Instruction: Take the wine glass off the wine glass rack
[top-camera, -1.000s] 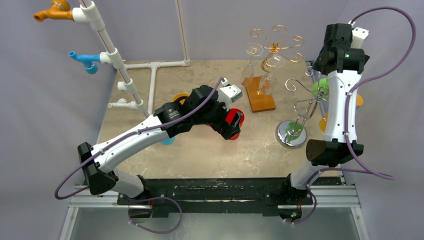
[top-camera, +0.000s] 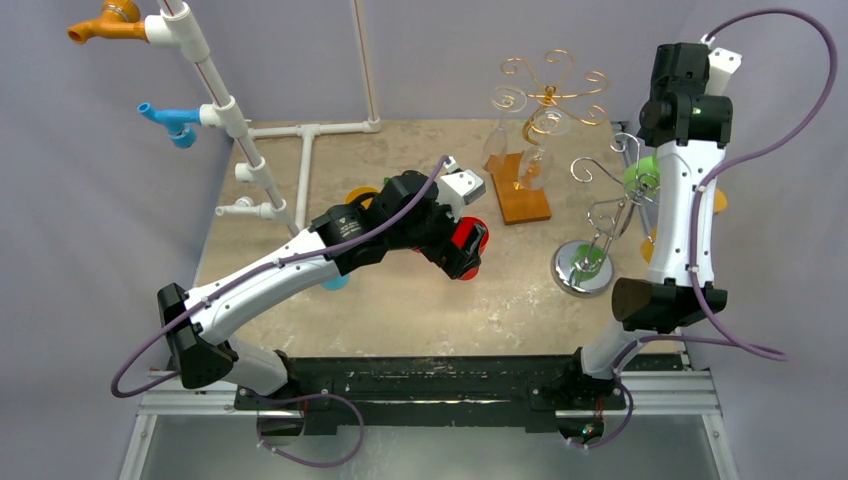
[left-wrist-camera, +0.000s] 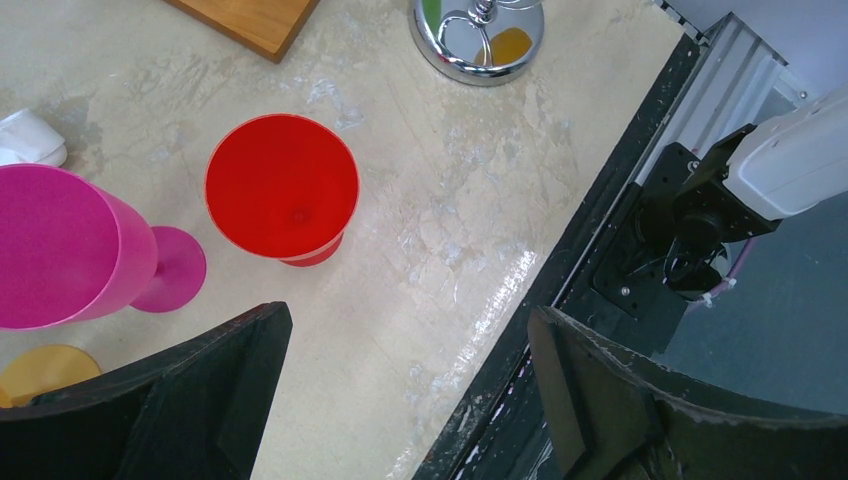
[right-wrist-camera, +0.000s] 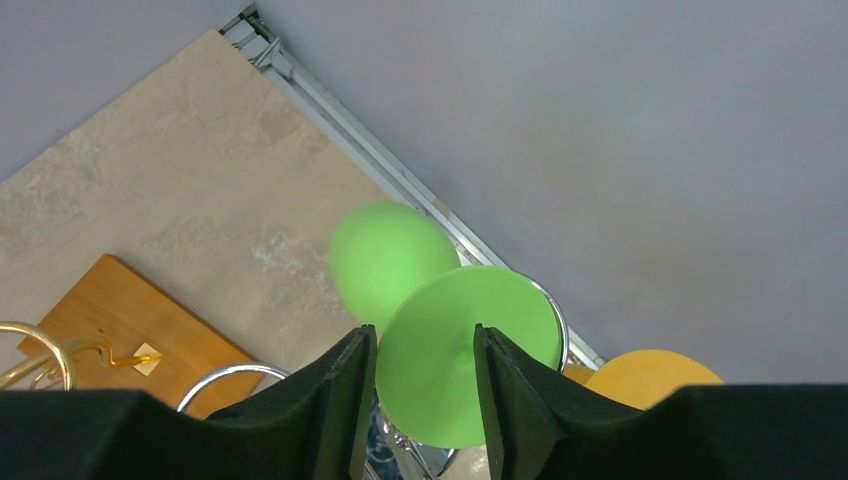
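A green wine glass hangs upside down from the silver wine glass rack (top-camera: 590, 265); its foot (right-wrist-camera: 430, 400) is toward the right wrist camera and its bowl (right-wrist-camera: 390, 255) lies beyond. My right gripper is part open above the glass, with a gap between its fingers. Part of the green foot shows in that gap, and one finger (right-wrist-camera: 500, 385) overlaps it; whether they touch, I cannot tell. My left gripper is open and empty near the table's middle, short of a red cup (left-wrist-camera: 290, 190).
A gold rack with a wooden base (top-camera: 520, 200) holds clear glasses at the back. A magenta goblet (left-wrist-camera: 175, 270) is beside the red cup. Near the right fingers is a yellow disc (right-wrist-camera: 650, 376). White pipes (top-camera: 305, 165) stand at left. The table's front middle is clear.
The right gripper's fingers have drawn closer together, and the right arm has shifted very slightly. The left arm and the racks look the same.
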